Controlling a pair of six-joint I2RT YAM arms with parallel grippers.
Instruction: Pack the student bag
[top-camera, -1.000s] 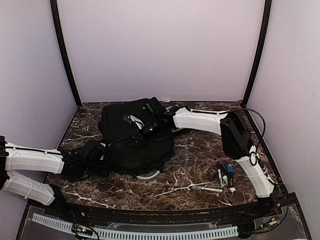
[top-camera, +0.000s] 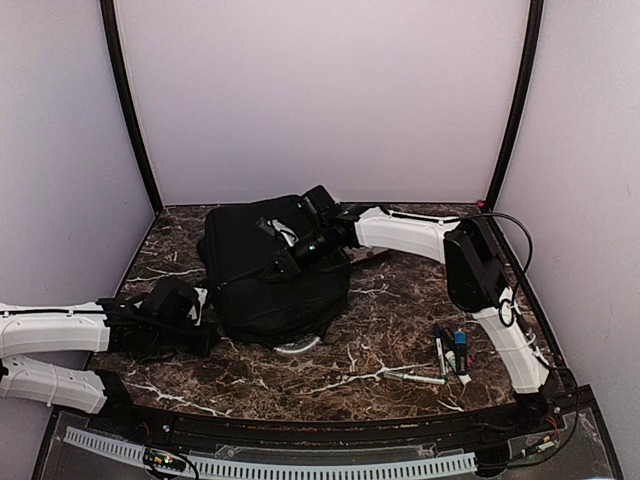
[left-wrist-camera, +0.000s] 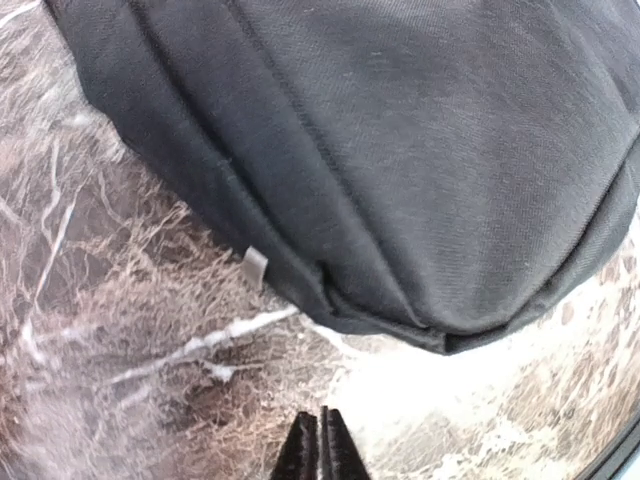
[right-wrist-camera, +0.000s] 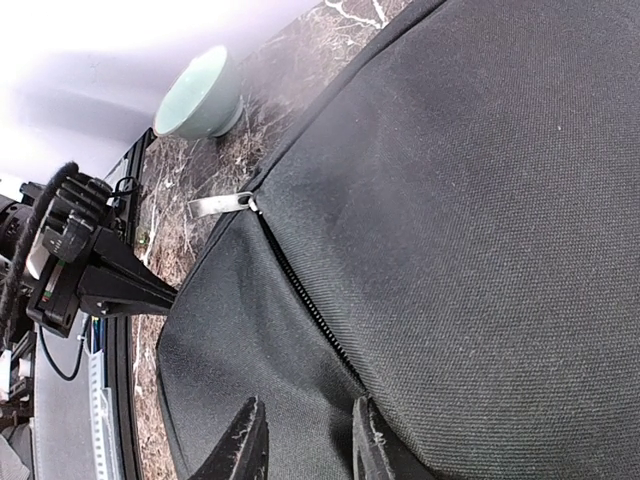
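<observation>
The black bag (top-camera: 280, 315) lies on the marbled table, left of centre. Across it in the right wrist view runs a zipper (right-wrist-camera: 310, 310), with a pale pull tab (right-wrist-camera: 222, 204) at its far end. Over the fabric is my right gripper, part open, its fingers on either side of a dark fold; contact is unclear. My left gripper is shut with nothing showing between its tips, above bare table just off the bag's edge. Several pens lie at front right, among them a blue marker (top-camera: 460, 350) and a white pen (top-camera: 415, 377).
A pale bowl (right-wrist-camera: 195, 95) stands beyond the bag's edge in the right wrist view. Something white and curved (top-camera: 297, 346) peeks out under the bag's front edge. The table's front middle and right side are mostly clear.
The right gripper has shifted slightly to the right over the bag. The pens have stayed put.
</observation>
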